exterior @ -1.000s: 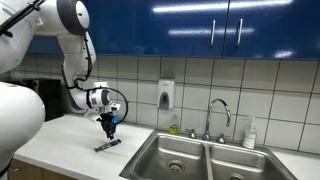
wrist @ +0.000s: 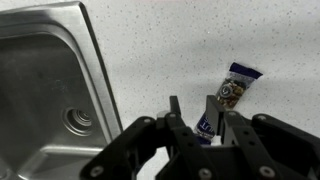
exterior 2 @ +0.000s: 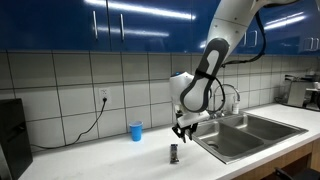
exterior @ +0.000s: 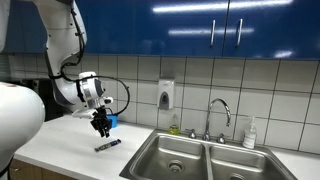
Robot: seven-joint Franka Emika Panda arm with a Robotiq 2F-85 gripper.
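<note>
A dark, narrow bar-shaped packet lies on the white counter, a little left of the sink. In the wrist view, the packet slants beside my right finger, its lower end partly hidden behind the gripper. My gripper hangs above the counter close to the packet and appears clear of it. From the other side, the packet rests below and to the left of the gripper. A gap separates the fingertips in the wrist view, where I make out no held object; how far the fingers are closed is unclear.
A steel double sink with a faucet lies to the right. Behind it stand a soap bottle and a small green bottle. A blue cup is near the wall. Open counter surrounds the packet.
The arm has leaned and my gripper has shifted slightly left over the counter. The packet stays in the same spot.
</note>
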